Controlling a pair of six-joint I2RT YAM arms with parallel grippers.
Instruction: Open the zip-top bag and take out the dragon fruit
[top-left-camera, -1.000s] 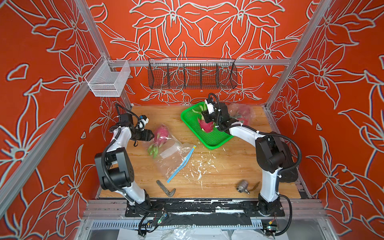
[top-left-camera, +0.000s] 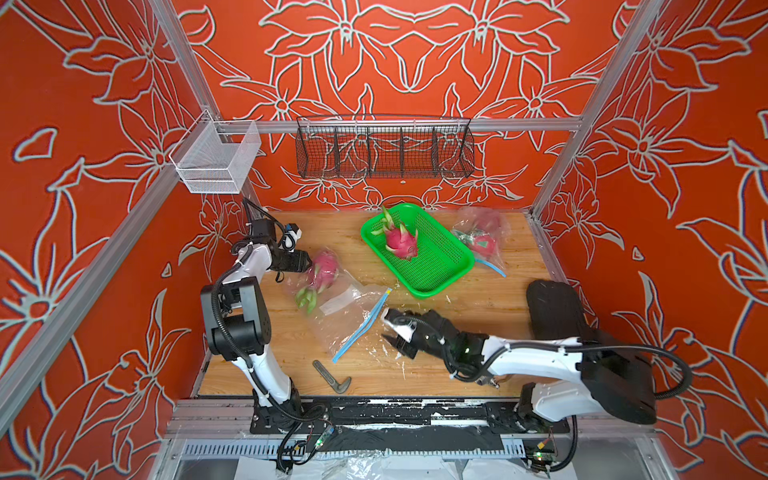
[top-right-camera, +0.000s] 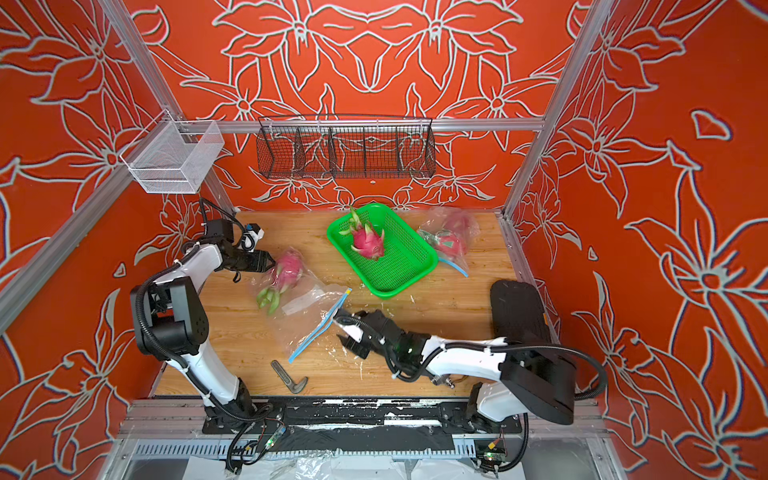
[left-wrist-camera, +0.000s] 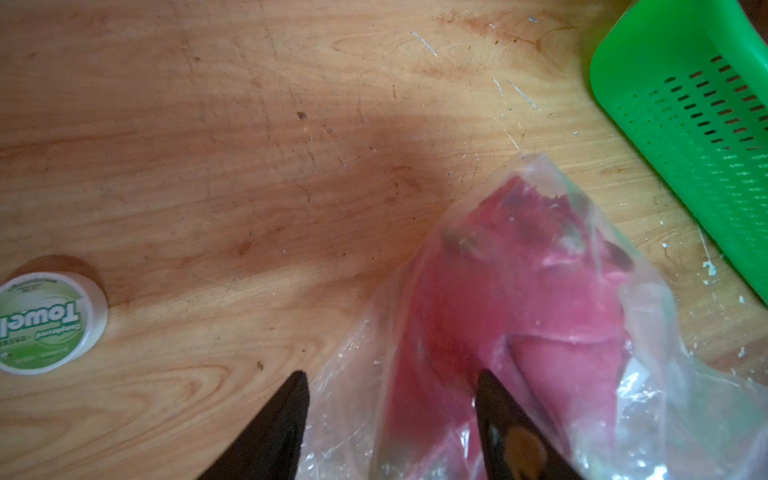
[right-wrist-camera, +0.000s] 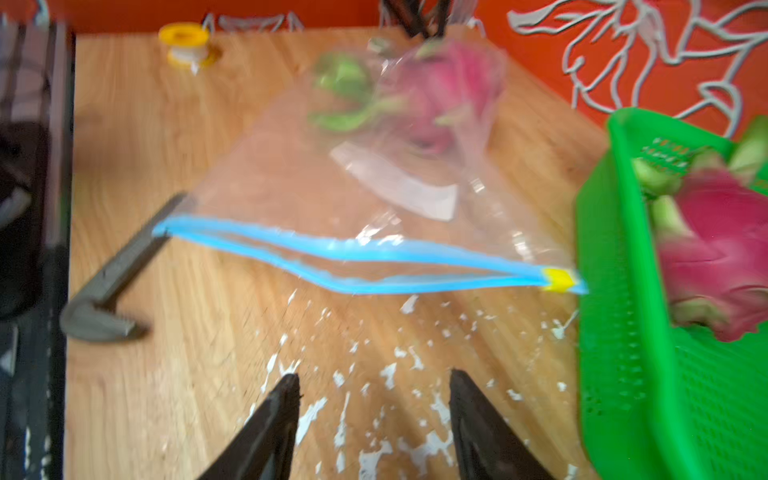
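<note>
A clear zip top bag (top-left-camera: 340, 320) with blue zip lies left of center, its mouth toward the front right; a pink dragon fruit with green tips (top-left-camera: 323, 272) is inside. My left gripper stands open at the bag's back end, fingers close over the fruit. My right gripper is open, low over the table facing the blue zip (right-wrist-camera: 360, 249), nothing between its fingers. Another dragon fruit (top-right-camera: 368, 240) lies in the green basket (top-left-camera: 440, 268).
A second bagged pink fruit (top-left-camera: 480, 240) lies right of the basket. A grey tool (top-left-camera: 331, 377) sits at the front. A round compressed towel pack (left-wrist-camera: 44, 320) shows beside my left gripper. Wire baskets hang on the walls above.
My right arm has swung from above the green basket down and forward to the bag's zip side. The left arm has shifted slightly. The fruit in the basket has shifted slightly.
</note>
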